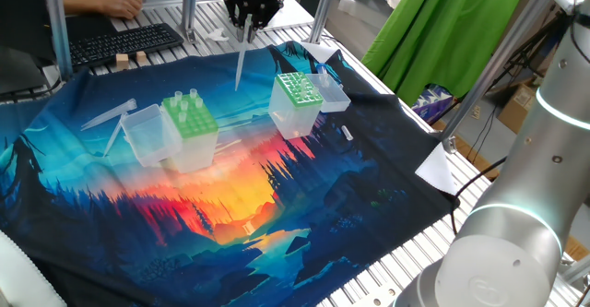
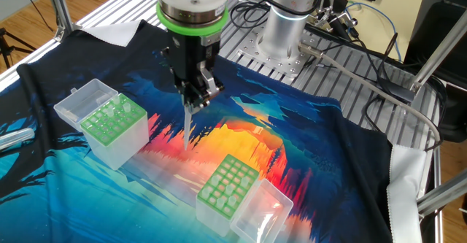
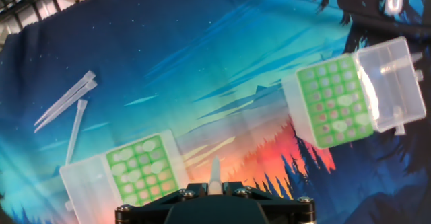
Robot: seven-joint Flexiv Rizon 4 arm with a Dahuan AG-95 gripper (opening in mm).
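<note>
A long clear pipette tip (image 2: 187, 130) hangs pointing down, its upper end held in my shut gripper (image 2: 191, 106). In exterior view 1 the gripper (image 1: 249, 17) is at the top, with the tip (image 1: 241, 65) reaching down behind the two boxes and apart from both. One green-topped rack box (image 1: 191, 134), its clear lid open, has several tips standing in it. The other green-topped box (image 1: 296, 106) is to its right, also with its lid open. From the wrist, the tip (image 3: 215, 175) shows at bottom centre, between the two racks.
Loose pipette tips (image 3: 66, 103) lie on the printed cloth beside one box. A small white piece (image 1: 347, 133) rests near the other. A keyboard (image 1: 124, 44) and a person's hand (image 1: 120, 5) are at the back left. Much of the cloth (image 1: 277, 224) is clear.
</note>
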